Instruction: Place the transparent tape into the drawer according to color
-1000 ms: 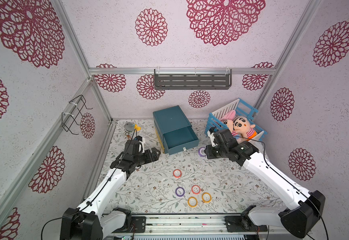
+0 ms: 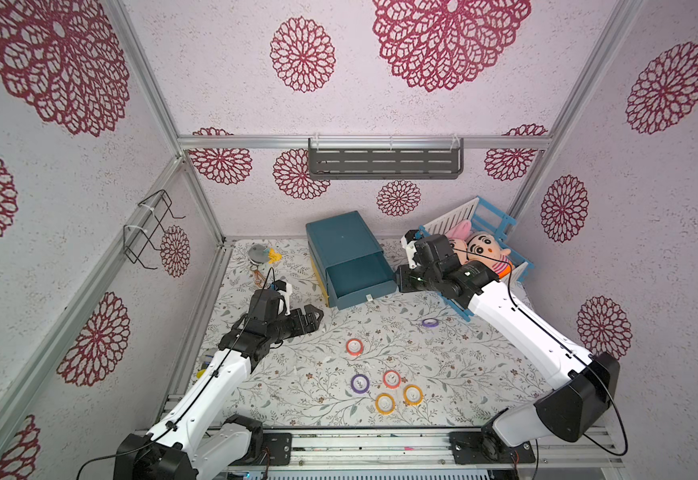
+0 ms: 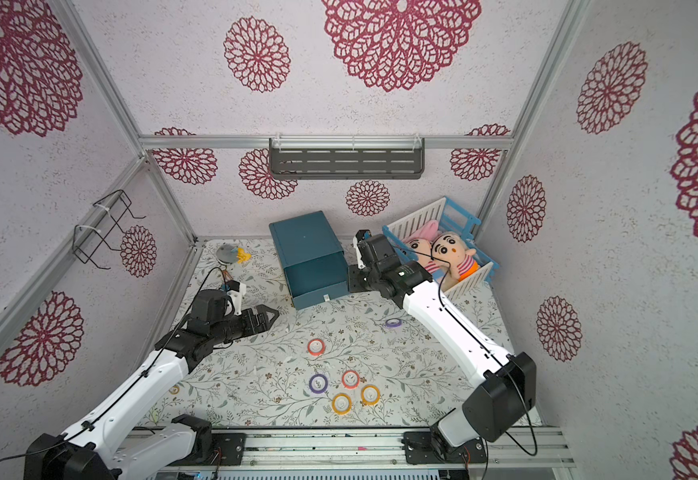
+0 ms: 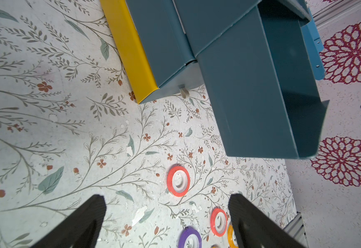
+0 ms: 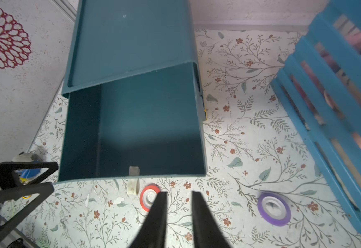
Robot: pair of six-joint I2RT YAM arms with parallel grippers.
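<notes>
The teal box has its drawer [image 2: 358, 280] pulled out and empty. My right gripper hovers beside its right front, fingertips blurred, their opening unclear. A purple tape [image 5: 273, 208] lies below it on the table. My left gripper is open, left of the drawer, with nothing between its fingers. Red tapes [image 2: 354, 339] [image 2: 391, 371], a second purple tape [image 2: 360, 376] and two orange tapes [image 2: 413, 387] [image 2: 385, 406] lie on the front middle of the table.
A blue-and-white crib [image 3: 409, 220] with plush dolls stands at the back right. Small grey and yellow toys [image 3: 226, 253] sit at the back left. A grey rack [image 2: 385, 164] hangs on the back wall.
My right gripper has risen and moved left toward the drawer, leaving the purple tape behind on the right. My left gripper has shifted slightly toward the front.
</notes>
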